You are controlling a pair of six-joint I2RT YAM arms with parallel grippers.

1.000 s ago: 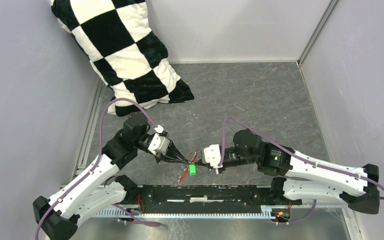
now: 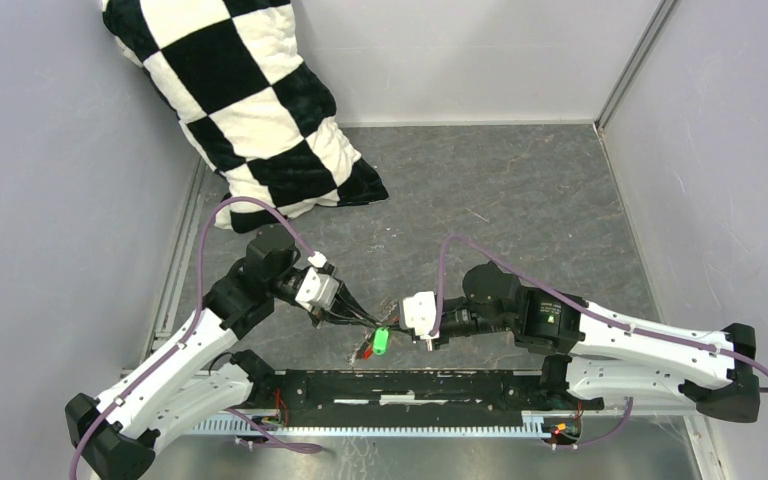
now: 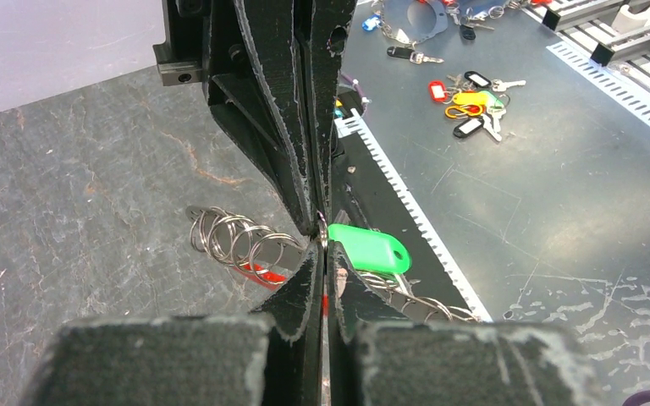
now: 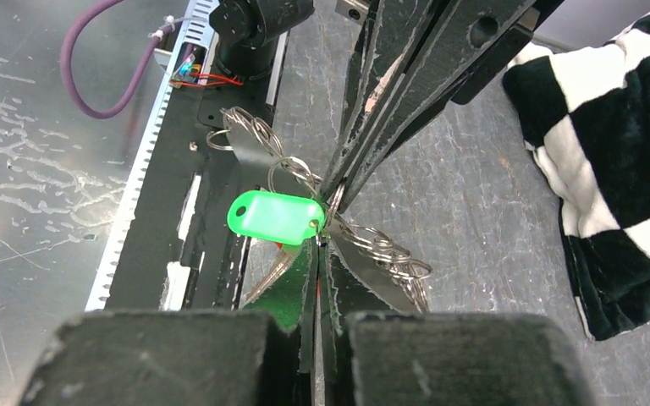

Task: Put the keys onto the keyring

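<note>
In the right wrist view my left gripper reaches in from above, shut on a metal keyring. Many thin wire rings [image 4: 389,254] spread out around its tips, with a red piece partly hidden behind the fingers. A bright green key tag [image 4: 275,217] hangs right beside both grippers' tips. My right gripper is shut, its tips at the small metal loop by the tag's end; whether that thin loop is pinched between them is unclear. From the left wrist view, the green tag [image 3: 371,249] sits just right of the meeting fingertips, beside the coiled rings [image 3: 237,241].
More keys with coloured tags [image 3: 478,101] lie on the metal surface, along with a black-tagged key [image 3: 415,55] and handcuffs [image 3: 423,21]. A black and white checked cushion [image 2: 250,110] leans at the back left. Most of the grey floor [image 2: 490,190] is clear.
The right gripper has shifted slightly left, toward the left gripper. The green tag and the red piece below have swung a little; the left arm looks still.
</note>
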